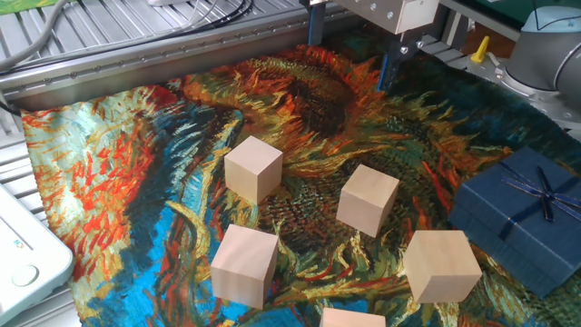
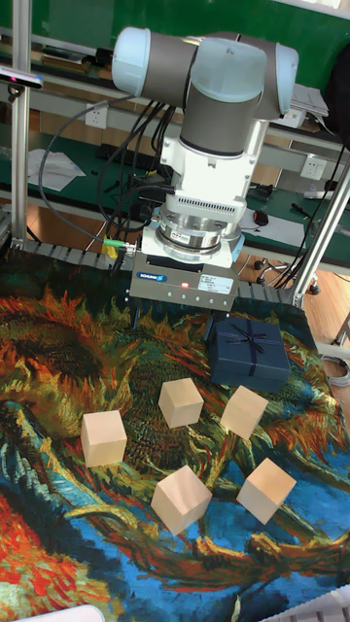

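Observation:
Several plain wooden cubes stand apart from one another on the patterned cloth. In exterior view 2 they include a far-left cube [image 1: 253, 171], a middle cube [image 1: 369, 202], a near-left cube [image 1: 245, 266], a right cube [image 1: 442, 266] and one cut off by the bottom edge [image 1: 354, 319]. Above the cloth, beyond the cubes, hangs my gripper [image 1: 349, 66]. Its two fingers are wide apart, and nothing shows between them. Exterior view 3 has the gripper [image 2: 177, 320] behind the cubes, its fingers hard to make out against the dark cloth. The nearest cube [image 2: 181, 402] there is clear of it.
A dark blue gift box [image 1: 517, 222] with a ribbon bow sits at the right, close to the right cube. A metal rail [image 1: 172, 68] borders the cloth's far side. At the left edge lies a white device [image 1: 32, 259]. Bare cloth surrounds the cubes.

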